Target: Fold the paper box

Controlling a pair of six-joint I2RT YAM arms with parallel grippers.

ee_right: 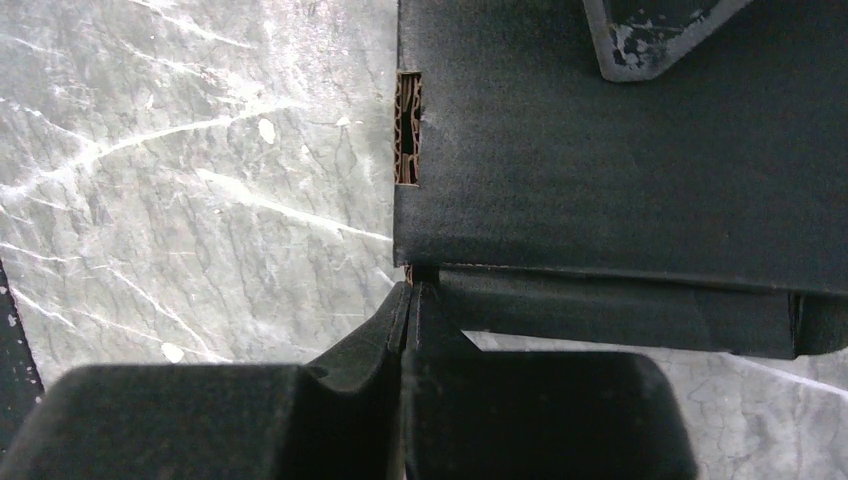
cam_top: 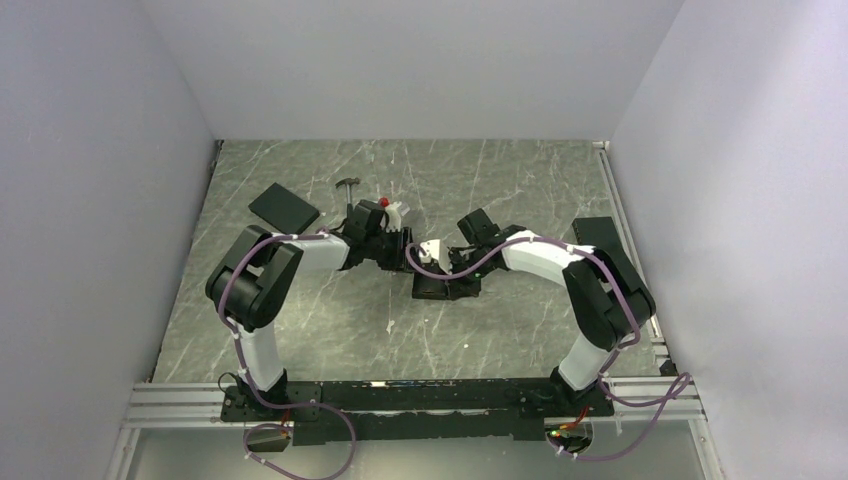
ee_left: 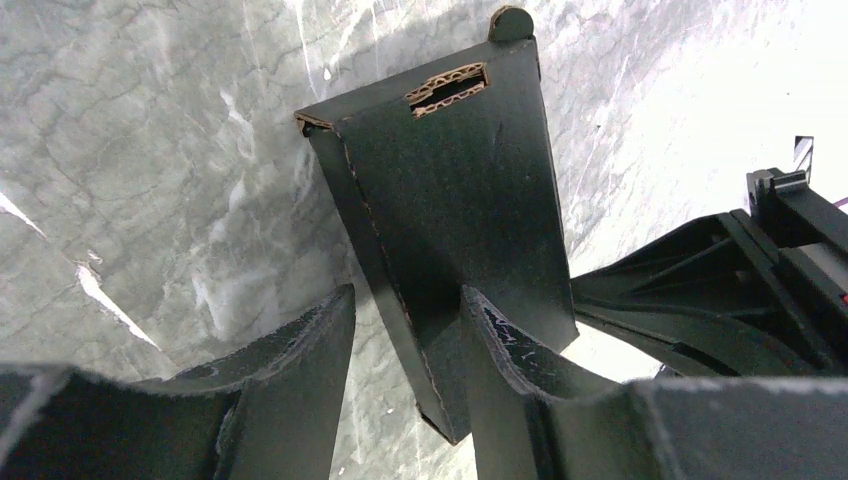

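The black paper box (ee_left: 450, 170) lies on the marble table with its broad panel up, a slot cut near one end and a rounded tab (ee_left: 511, 24) sticking out at a corner. In the left wrist view, my left gripper has one finger beside the box's narrow side and the other over the panel, shut on that edge. My right gripper is shut, fingertips together with nothing visible between them, close to the corner near the slot (ee_right: 408, 128). In the top view, both arms largely cover the box (cam_top: 430, 288).
Dark flat panels lie at the far left (cam_top: 284, 208) and right (cam_top: 597, 232). A hammer (cam_top: 348, 184) and a small red item (cam_top: 383, 202) are behind the left arm. Bare table spreads in front of the box.
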